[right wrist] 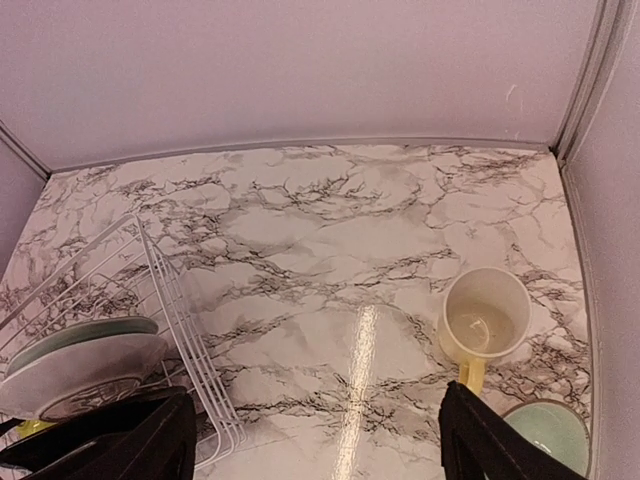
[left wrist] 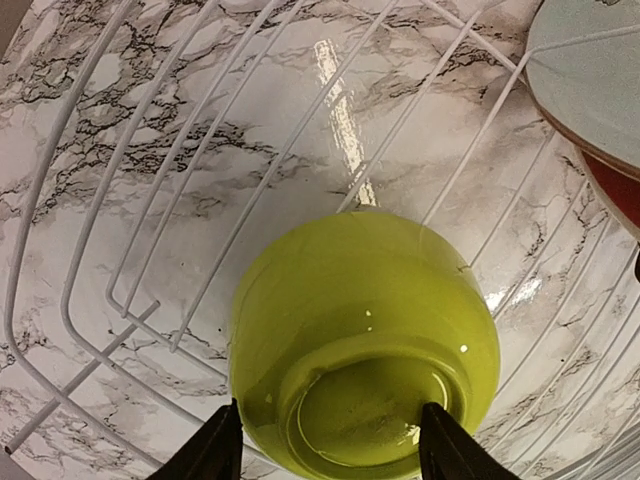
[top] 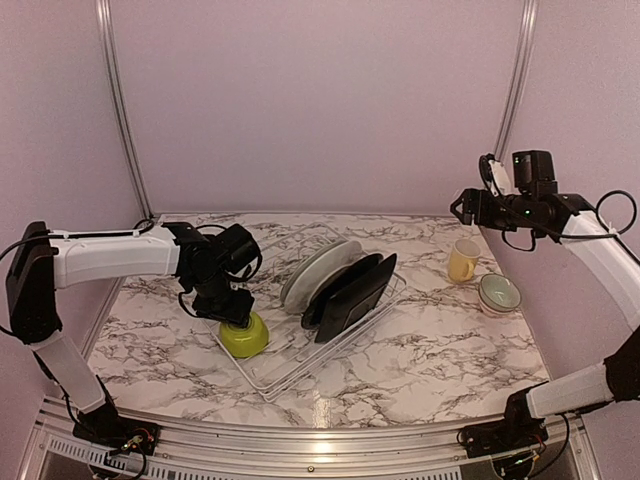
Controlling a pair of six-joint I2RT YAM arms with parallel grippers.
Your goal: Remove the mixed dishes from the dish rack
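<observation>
A green bowl [top: 244, 338] lies upside down at the near left of the white wire dish rack [top: 268, 390]. Over its raised foot ring stands my left gripper, part open, its fingers [left wrist: 212, 450] apart on either side of the bowl's base; whether they touch it I cannot tell. Pale plates [top: 318, 272] and dark flat dishes [top: 357, 298] lean upright in the rack's middle and right. At the far right, above the table, my right gripper hangs open and empty.
A yellow mug [top: 463, 260] stands upright at the right, with stacked bowls [top: 499, 293] just in front of it. Bare marble table lies between the rack and these, and along the back. Walls [top: 320, 110] close off the back and sides.
</observation>
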